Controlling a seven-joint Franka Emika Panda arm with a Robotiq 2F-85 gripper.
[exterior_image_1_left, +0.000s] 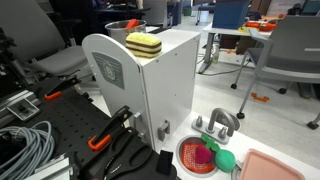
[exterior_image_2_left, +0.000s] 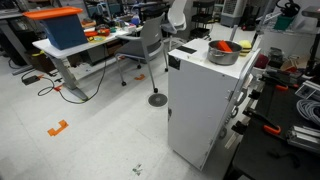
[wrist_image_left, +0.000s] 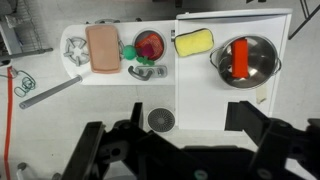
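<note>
In the wrist view my gripper hangs high over the scene, fingers spread wide, nothing between them. Below, a metal pot (wrist_image_left: 264, 62) stands on the white cabinet top (wrist_image_left: 205, 82), an orange-red block (wrist_image_left: 240, 58) lying in or across it. Left of the pot lies a yellow sponge (wrist_image_left: 194, 42); from the side it looks like a stack with dark stripes (exterior_image_1_left: 143, 43). In the toy sink a red basin (exterior_image_1_left: 195, 157) holds a dark red item (exterior_image_1_left: 203, 155) and a green one (exterior_image_1_left: 209, 143). A green round piece (exterior_image_1_left: 225, 160) sits beside it. Neither exterior view shows the gripper.
A peach board (wrist_image_left: 102, 48) lies beside the sink, near a toy stove (wrist_image_left: 75, 49). The silver faucet (exterior_image_1_left: 225, 120) stands up behind the basin. A dark table with coiled cable (exterior_image_1_left: 28, 150) adjoins the cabinet. Chairs (exterior_image_1_left: 290, 52) stand behind; the floor (exterior_image_2_left: 110, 125) is largely clear.
</note>
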